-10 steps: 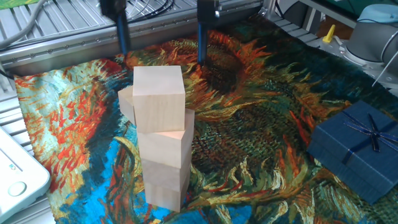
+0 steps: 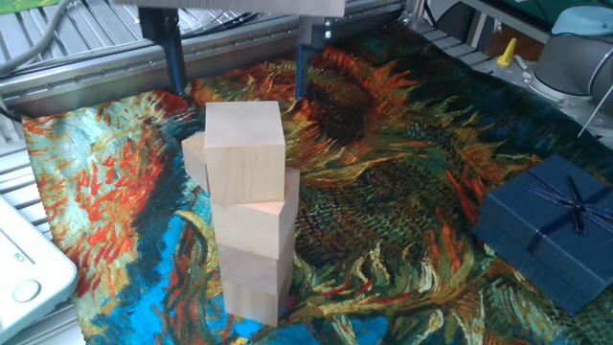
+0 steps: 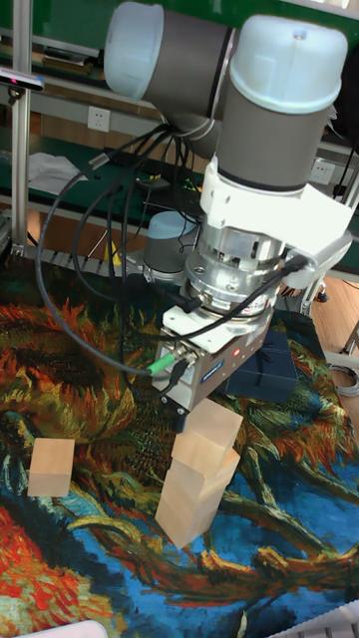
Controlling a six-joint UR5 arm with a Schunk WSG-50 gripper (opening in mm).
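Observation:
A stack of several pale wooden blocks (image 2: 247, 230) stands on the patterned cloth in exterior view 2, the blocks slightly turned against each other. Its top block (image 2: 244, 174) is the one closest to the camera. Behind the stack, partly hidden by it, is a separate wooden block (image 2: 194, 163); exterior view 3 shows this lone block (image 3: 51, 468) on the cloth, apart from the stack (image 3: 193, 489). My gripper (image 2: 239, 96) is open beyond the stack, its two dark fingers wide apart and hanging downward. Nothing shows between them. In exterior view 3 the fingertips are mostly hidden.
A dark blue gift box (image 2: 551, 230) with a ribbon sits at the right of the cloth. A white device (image 2: 29, 278) stands at the left edge. A metal rail (image 2: 105, 77) runs along the back. Between stack and box the cloth is clear.
My gripper has shifted a little to the left, and its pale body has come into view at the top. The fingers stay wide apart. Blocks and box have not moved.

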